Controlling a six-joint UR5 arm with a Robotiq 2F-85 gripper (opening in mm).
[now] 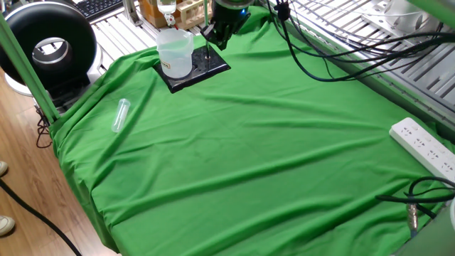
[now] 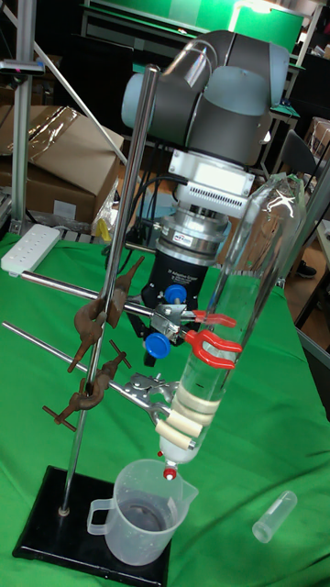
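My black gripper [image 1: 215, 40] is at the far end of the table, above and just right of the clear beaker [image 1: 175, 54]. In exterior view 3 the gripper stands behind the clamps, close to a blue knob [image 2: 176, 293] and a lower blue knob [image 2: 156, 346]. Its fingertips are partly hidden there, so its fingers and any contact are unclear. A tall glass column [image 2: 220, 333] leans in the red-tipped clamp [image 2: 214, 348] on a metal stand rod [image 2: 122, 225]. Under the column's red-capped outlet [image 2: 170, 472], the beaker rests on the black stand base [image 1: 213, 65].
A clear tube [image 1: 121, 115] lies on the green cloth at the left. A white power strip [image 1: 424, 148] is at the right edge, and black cables [image 1: 320, 77] hang at the upper right. The middle of the cloth is bare.
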